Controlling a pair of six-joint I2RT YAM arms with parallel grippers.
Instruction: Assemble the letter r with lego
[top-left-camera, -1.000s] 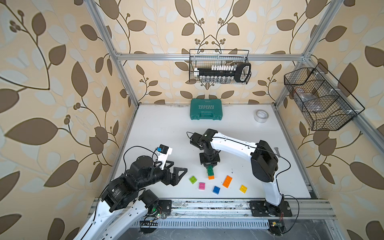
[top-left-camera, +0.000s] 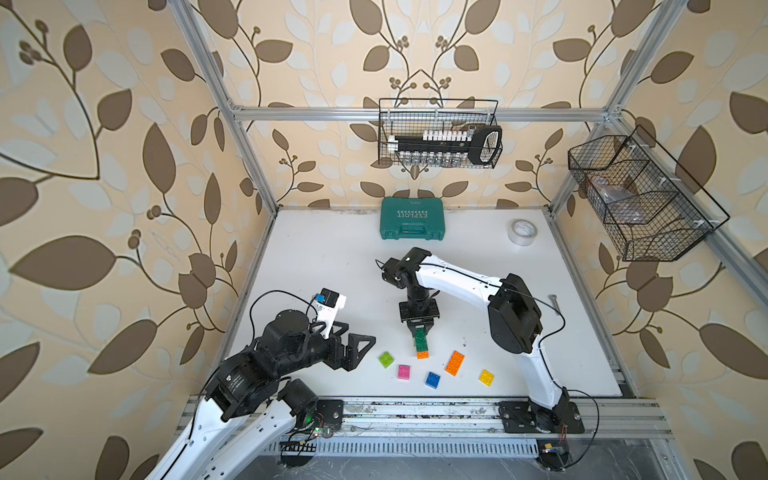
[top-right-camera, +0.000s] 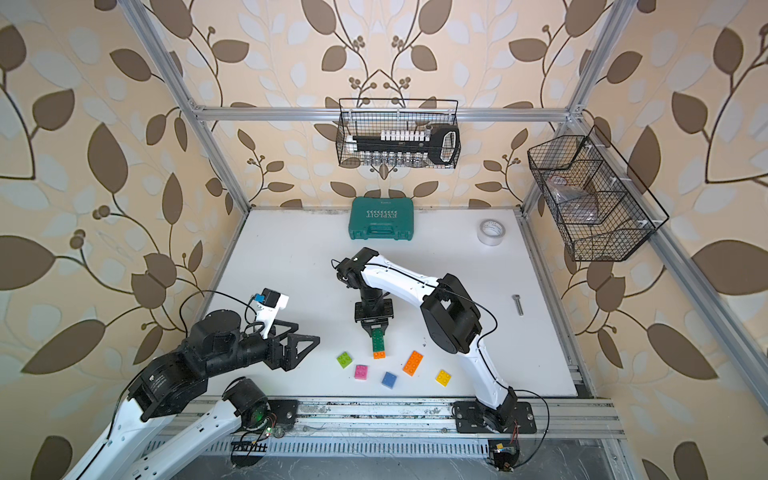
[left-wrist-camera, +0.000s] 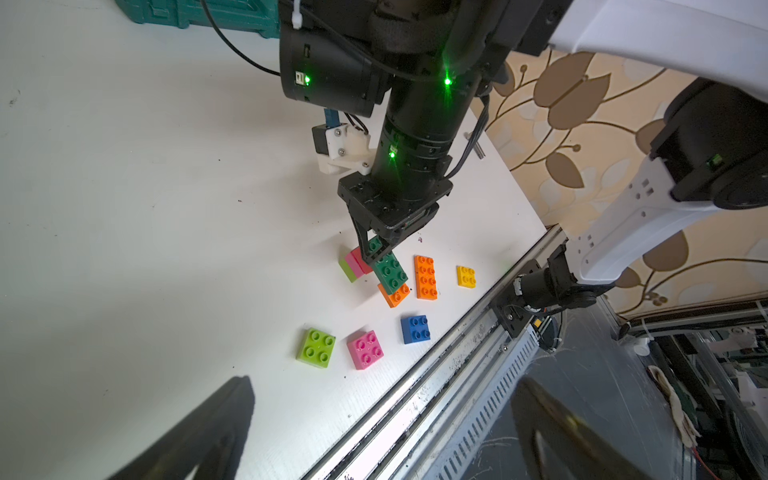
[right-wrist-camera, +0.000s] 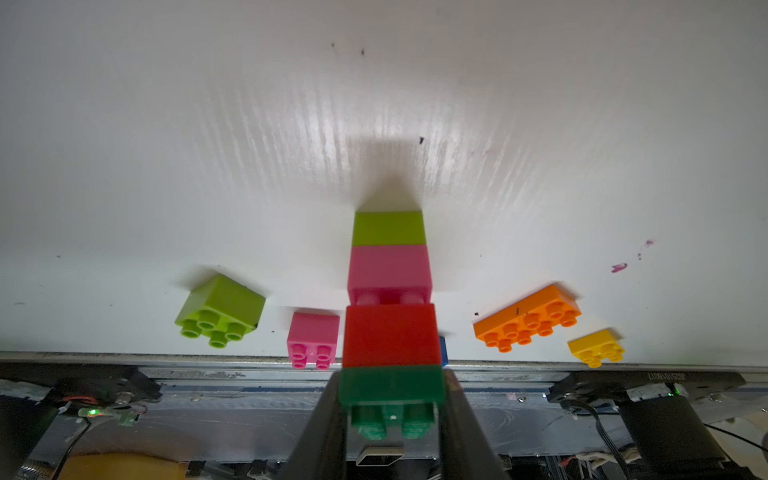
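A brick stack stands near the table's front middle. In the right wrist view its bottom is lime green (right-wrist-camera: 389, 229), with pink (right-wrist-camera: 389, 272), red (right-wrist-camera: 390, 334) and a dark green brick (right-wrist-camera: 392, 385) above. My right gripper (top-left-camera: 421, 329) is shut on the dark green brick's rear end, fingers on both sides. An orange brick (left-wrist-camera: 393, 294) shows beneath its front end; whether they are joined I cannot tell. Left of the stack, my left gripper (top-left-camera: 363, 353) hangs open and empty. Loose bricks lie in front: lime green (left-wrist-camera: 317, 347), pink (left-wrist-camera: 365, 349), blue (left-wrist-camera: 415, 329), long orange (left-wrist-camera: 425, 277), yellow (left-wrist-camera: 465, 277).
At the back stand a green case (top-left-camera: 412, 218) and a tape roll (top-left-camera: 522, 232). A bolt (top-right-camera: 517, 304) lies by the right edge. The table's left is clear. A metal rail (top-left-camera: 416, 406) runs along the front edge.
My right arm's elbow has swung a little left and its wrist has tipped slightly, while the gripper stays at the dark green brick. The loose bricks and my left arm look unchanged.
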